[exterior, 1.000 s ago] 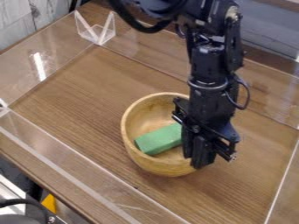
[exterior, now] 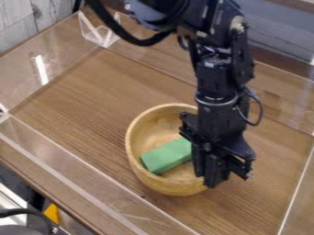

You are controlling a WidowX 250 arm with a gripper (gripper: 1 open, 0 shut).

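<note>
A pale yellow bowl (exterior: pixel 143 132) rests on the wooden table, holding a green block (exterior: pixel 164 158) in its left part. My black gripper (exterior: pixel 223 170) reaches down from above over the bowl's right side, its lower end at the right rim and hiding that part of the bowl. It is shut; what lies between its fingers is hard to see, possibly the rim.
The wooden table (exterior: pixel 76 108) is clear to the left and right of the bowl. Clear plastic edging runs along its left and right sides. A wall or ledge stands at the back right.
The gripper has shifted very slightly, with its lower end a little further right. The bowl and green block have moved a little toward the front.
</note>
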